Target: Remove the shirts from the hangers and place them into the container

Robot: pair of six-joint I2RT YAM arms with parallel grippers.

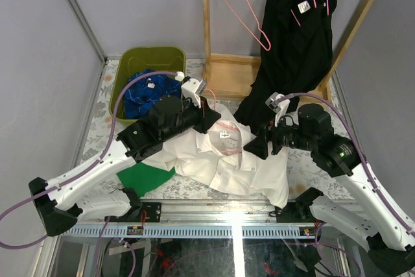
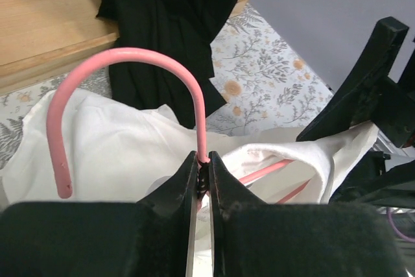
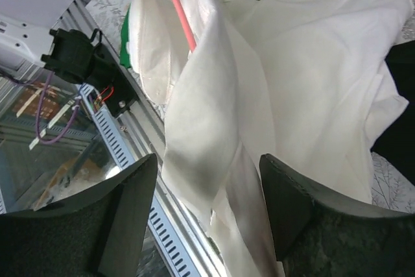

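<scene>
A white shirt (image 1: 207, 170) lies bunched on the table, with a pink hanger (image 2: 122, 55) inside its collar region. My left gripper (image 1: 206, 118) is shut on the hanger at the base of its hook, which stands up above the fingers. My right gripper (image 1: 261, 144) is open at the shirt's right part, with white cloth (image 3: 201, 128) between its spread fingers. Part of the hanger shows through the collar opening in the left wrist view, beside the right gripper's dark fingers.
A green bin (image 1: 137, 56) with blue cloth stands at back left. A wooden rack (image 1: 227, 72) holds black garments (image 1: 292, 43) and an empty pink hanger (image 1: 249, 11). A green cloth (image 1: 142, 176) lies under the shirt's left side; the front rail (image 1: 194, 209) borders the table.
</scene>
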